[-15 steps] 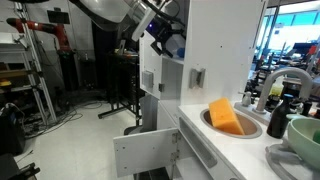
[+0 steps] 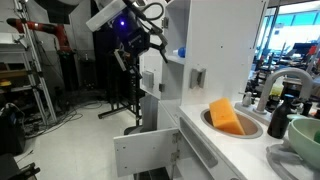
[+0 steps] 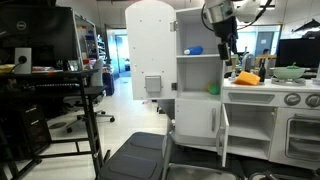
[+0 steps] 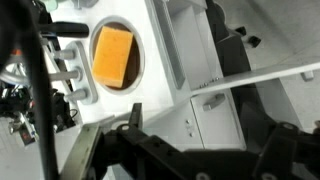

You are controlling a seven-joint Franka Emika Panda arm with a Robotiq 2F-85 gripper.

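My gripper (image 2: 143,57) hangs in the air in front of the white cabinet, its fingers spread and nothing between them. In the wrist view the dark gripper spans the lower edge, with the white counter and drawer below it. An orange block (image 4: 113,56) rests tilted in the round sink (image 4: 137,72), away from the fingers. Inside the upper cabinet (image 3: 199,68), a blue object (image 3: 194,50) lies on a shelf, and a small green item (image 3: 214,89) sits lower down.
A low white cabinet door (image 2: 145,152) stands swung out below the counter. The tall upper door (image 3: 150,55) is also open. Beside the sink are a faucet (image 2: 284,78), a dark bottle (image 2: 280,117) and a green bowl (image 2: 305,138). Floor to the left is mostly clear.
The gripper has drawn back from the shelf area, moving left and somewhat lower in exterior view 1. The orange block and the cabinet doors look unmoved.
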